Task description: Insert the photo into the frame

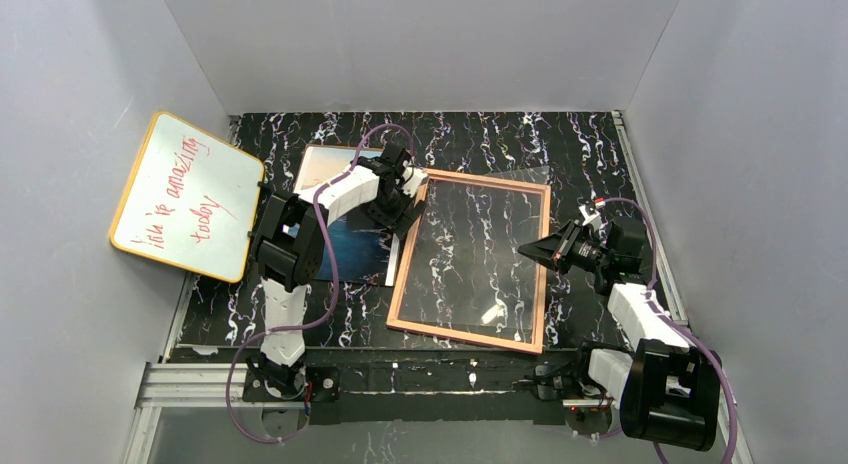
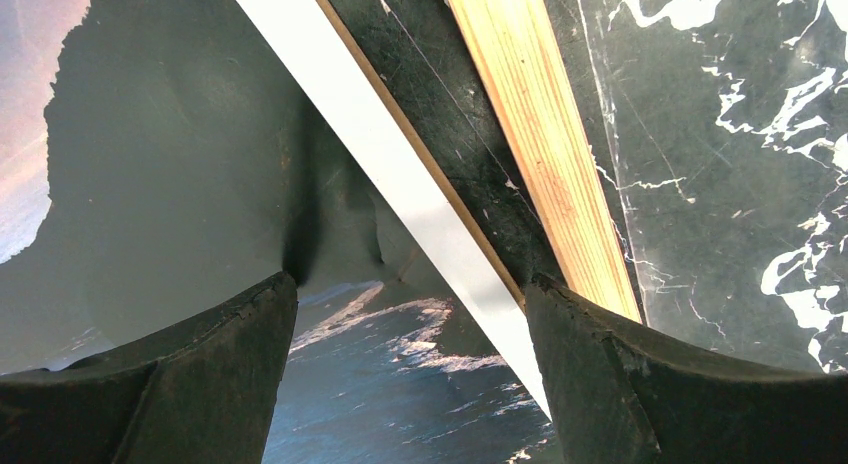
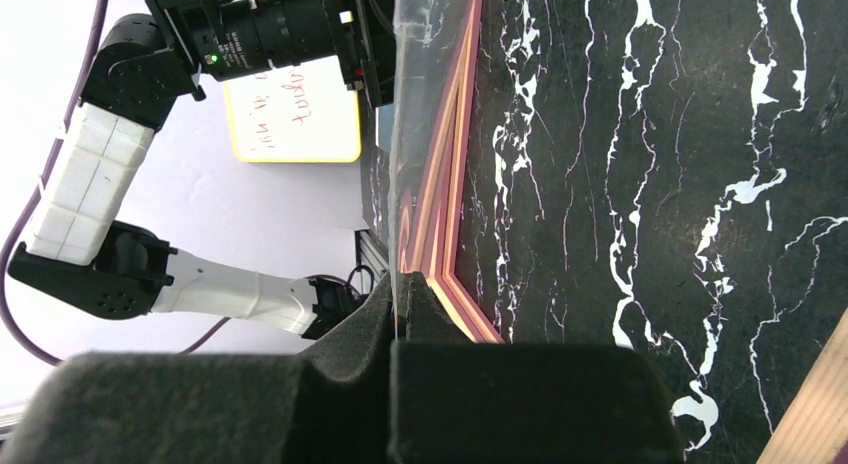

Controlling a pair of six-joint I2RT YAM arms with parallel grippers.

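The wooden frame lies on the dark marbled table. The photo lies left of it, its white border running close beside the frame's wooden side. Above that border, my left gripper stands open, its fingers apart with nothing gripped between them. A clear sheet is pinched in my right gripper, which is at the frame's right side. From above, the sheet spans most of the frame opening, and a corner sticks out past the top edge.
A whiteboard with red writing leans at the left wall. Bare table shows behind the frame and at its right. My left arm covers part of the photo.
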